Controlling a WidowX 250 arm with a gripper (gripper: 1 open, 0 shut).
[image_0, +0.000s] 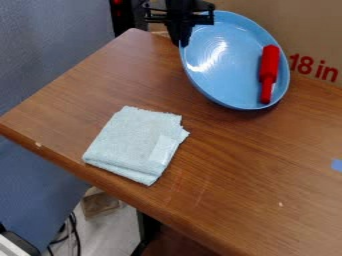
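My gripper (179, 36) is at the top of the view, its fingers at the left rim of a blue plate (217, 70); whether they are shut on the rim is hard to tell. A red cylindrical object (267, 72), like a marker or handle, lies on the plate's right side. A folded pale cloth (136, 144) lies on the wooden table at the lower left of the plate.
A cardboard box (307, 30) marked "18 in" stands behind the plate. The table's left edge runs diagonally, with floor and cables below. The table's right and lower parts (254, 190) are clear apart from a small blue tape piece.
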